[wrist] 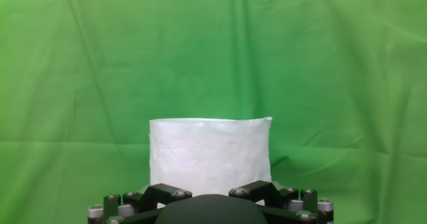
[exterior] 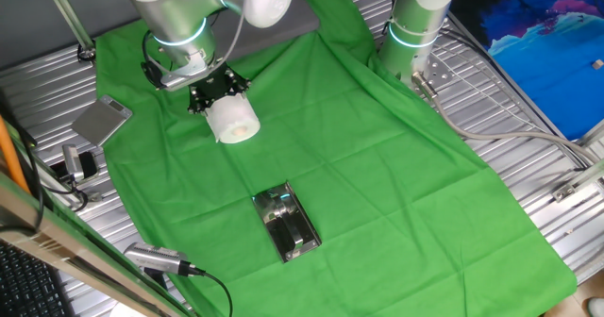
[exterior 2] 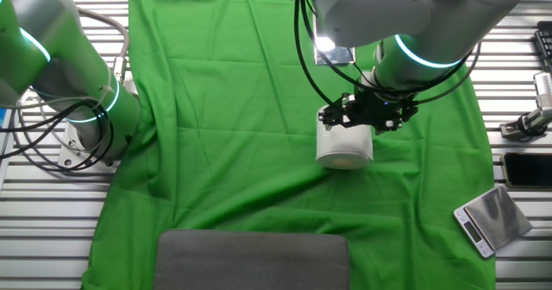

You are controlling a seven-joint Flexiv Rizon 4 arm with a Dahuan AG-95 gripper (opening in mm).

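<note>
A white roll (exterior: 233, 121) with a tan core in one end is at the upper left of the green cloth in exterior view 1. Right against it is my gripper (exterior: 218, 92), black, with its linkage spread wide. From the other side, exterior view 2 has the roll (exterior 2: 344, 145) directly in front of the gripper (exterior 2: 368, 117). Straight ahead in the wrist view, the roll (wrist: 210, 154) fills the space beyond the black linkage. The roll and linkage hide most of the fingertips, so whether they press on it is unclear. Contact between roll and cloth is also hard to judge.
A shiny dark metal tray (exterior: 286, 223) lies mid-cloth. A small scale (exterior: 102, 121) sits by the left edge, and a camera (exterior: 159, 258) with a cable stands at lower left. My own arm's base (exterior: 409, 48) rises at the upper right. The cloth's right half is clear.
</note>
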